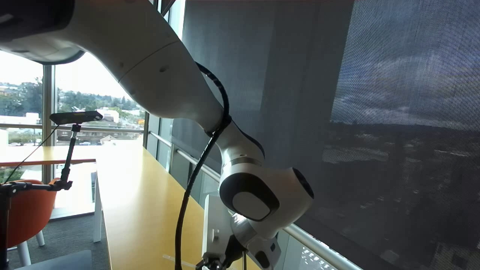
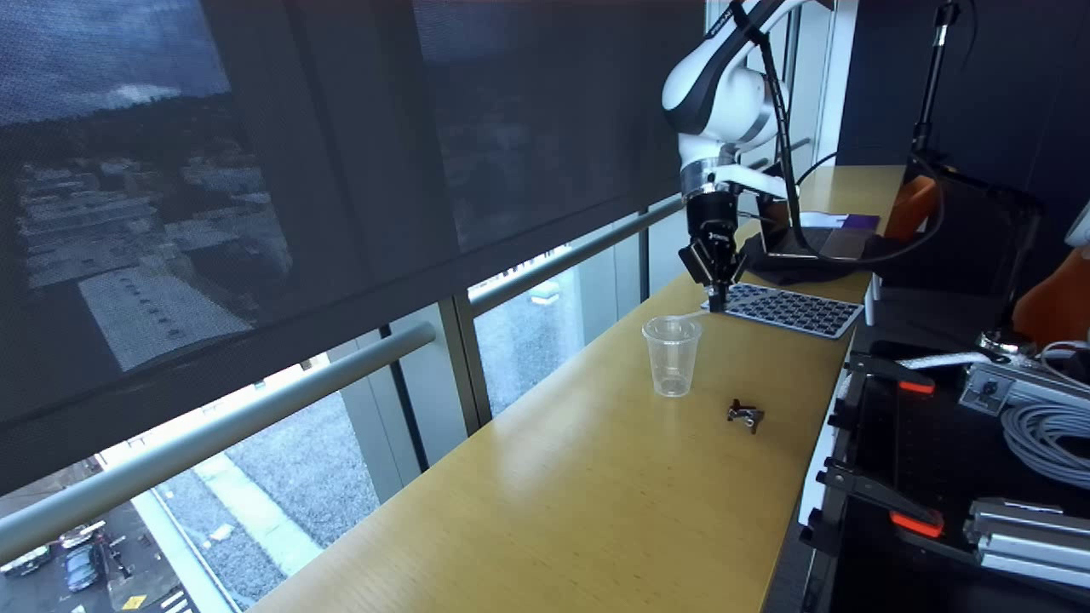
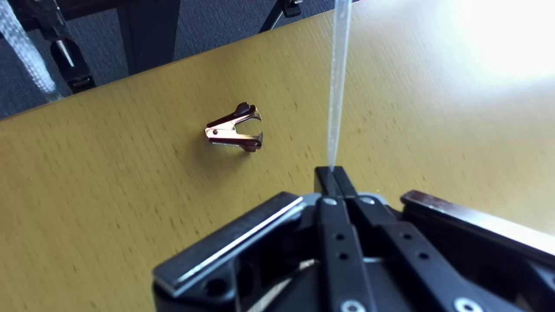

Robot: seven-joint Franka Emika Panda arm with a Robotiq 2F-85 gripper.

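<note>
Shut at its fingertips, my gripper has a thin translucent straw-like strip [image 3: 338, 78] between them; in the wrist view the strip runs up to the top edge. A clear plastic cup [image 2: 671, 358] appears upright in exterior view 2, just in front of my gripper [image 2: 718, 296]. A pale end of the strip [image 2: 697, 313] shows near the cup's rim; whether it touches the rim cannot be told. A small dark and metal staple remover [image 3: 234, 132] lies on the table, apart from my fingers.
The long wooden table [image 2: 572, 501] is mostly clear toward the front. A grey patterned tray or keyboard [image 2: 792, 308] and a laptop [image 2: 833, 240] are behind the gripper. A railing [image 2: 255, 414] and window run along one side; clamps [image 2: 889, 495] stand off the opposite edge.
</note>
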